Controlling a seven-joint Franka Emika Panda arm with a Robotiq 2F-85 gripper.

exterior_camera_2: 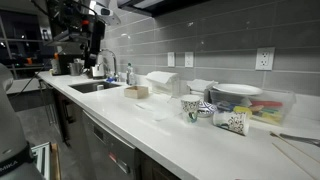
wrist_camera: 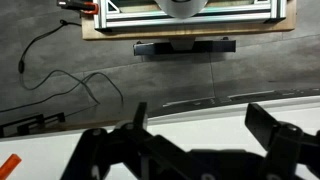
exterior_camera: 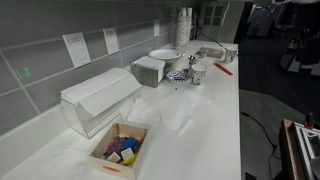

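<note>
High at the left of exterior view 2, my gripper [exterior_camera_2: 92, 42] hangs above the counter area, clear of the objects. In the wrist view its two dark fingers [wrist_camera: 262, 128] stand wide apart, so the gripper is open, with only floor and counter edge between them. A small open carton [exterior_camera: 118, 150] of colourful packets sits at the near end of the white counter [exterior_camera: 195, 140]. Farther along stand a patterned cup [exterior_camera: 197, 74] and a patterned bowl [exterior_camera: 177, 75]. In exterior view 2 another patterned cup [exterior_camera_2: 231, 121] lies on its side.
A white box [exterior_camera: 100, 100] and a grey box [exterior_camera: 149, 70] line the tiled wall. White plates [exterior_camera_2: 238, 89] rest by a clear bin [exterior_camera_2: 268, 104]. A red marker [exterior_camera: 223, 69] lies near the counter edge. The sink [exterior_camera_2: 92, 87] is at the left; the counter's front middle is bare.
</note>
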